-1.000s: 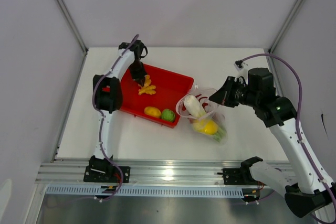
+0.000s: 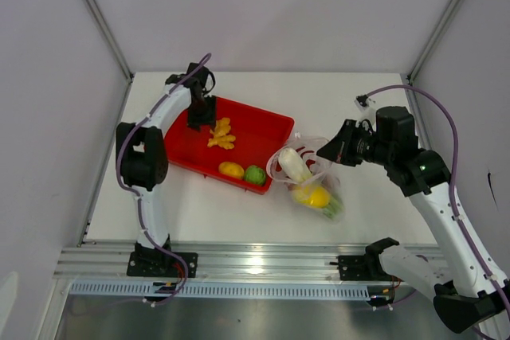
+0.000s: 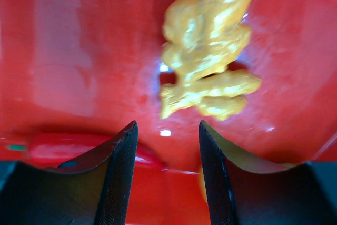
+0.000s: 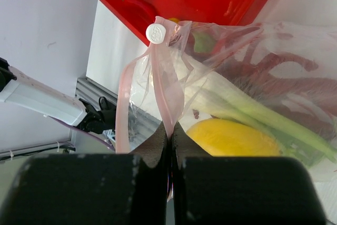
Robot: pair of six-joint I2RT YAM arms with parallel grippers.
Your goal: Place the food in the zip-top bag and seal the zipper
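In the red tray my left gripper hangs open above a yellow ginger piece; in the left wrist view its fingers frame empty floor, with a red chili beside them. A yellow food and a green round one lie in the tray. My right gripper is shut on the rim of the zip top bag, near its white slider. The bag holds a white vegetable, yellow food and green stalks.
The white table is clear in front of the tray and at the back. Metal rails run along the front edge; walls stand at both sides.
My left arm has shifted leftward, and its gripper has drawn a little off the ginger toward the tray's left. My right arm and the bag look unchanged.
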